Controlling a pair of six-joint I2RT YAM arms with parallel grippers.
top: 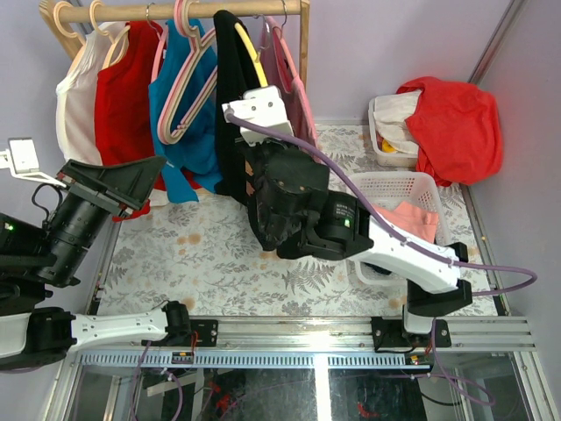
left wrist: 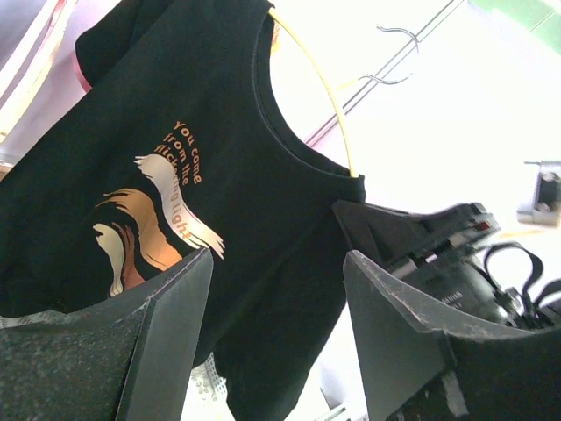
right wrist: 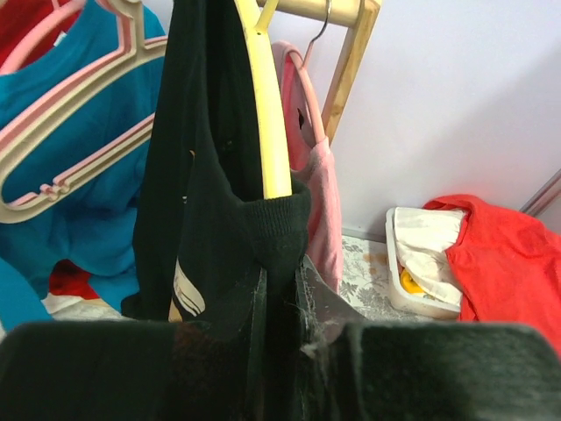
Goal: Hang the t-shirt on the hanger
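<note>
A black t-shirt (top: 232, 105) with a printed design hangs on a yellow hanger (right wrist: 267, 114) at the rail, turned nearly edge-on to the top view and partly hidden by my right arm. In the left wrist view its front shows the orange and cream print (left wrist: 149, 228). My right gripper is at the sleeve below the hanger's end, black fabric between its fingers; how tightly they close is unclear. My left gripper (top: 131, 180) is to the left, in front of the red shirt, its fingers apart with nothing seen held.
A wooden rail (top: 210, 9) holds white, red, blue and pink garments and empty hangers. At the right stand a container with white cloth (top: 394, 127) and red cloth (top: 451, 132), and a white basket (top: 368, 189) with pink cloth. The patterned floor is mostly clear.
</note>
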